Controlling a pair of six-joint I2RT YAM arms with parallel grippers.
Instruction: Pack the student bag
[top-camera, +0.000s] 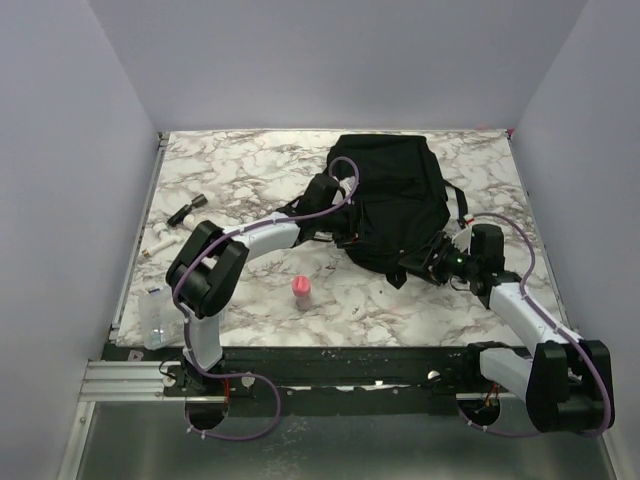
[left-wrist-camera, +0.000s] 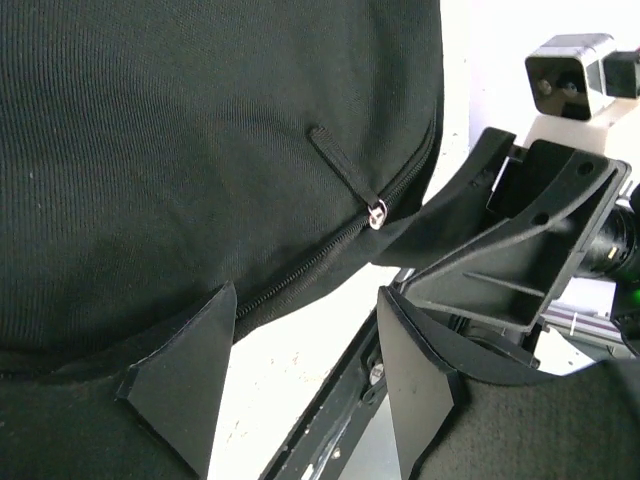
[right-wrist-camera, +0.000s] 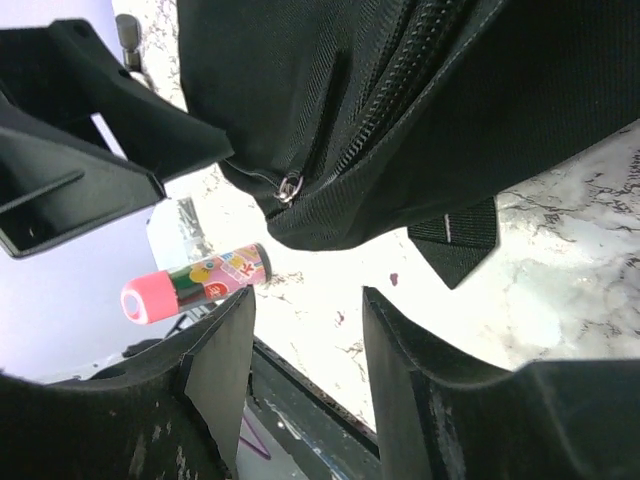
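The black bag (top-camera: 390, 170) lies flat on the marble table, its zipper and pull (left-wrist-camera: 376, 213) showing in the left wrist view. My left gripper (top-camera: 352, 225) hovers over the bag's left lower part, fingers apart with nothing visible between them. My right gripper (top-camera: 425, 260) is at the bag's lower right edge, fingers apart, over marble and a dark strap beside the bag in the right wrist view; a zipper pull (right-wrist-camera: 289, 188) shows there.
A bottle with a pink cap (top-camera: 301, 292) stands front centre. At the left lie a dark cylinder (top-camera: 185, 210), a small white stick (top-camera: 160, 244) and clear items (top-camera: 158, 318). The back left is clear.
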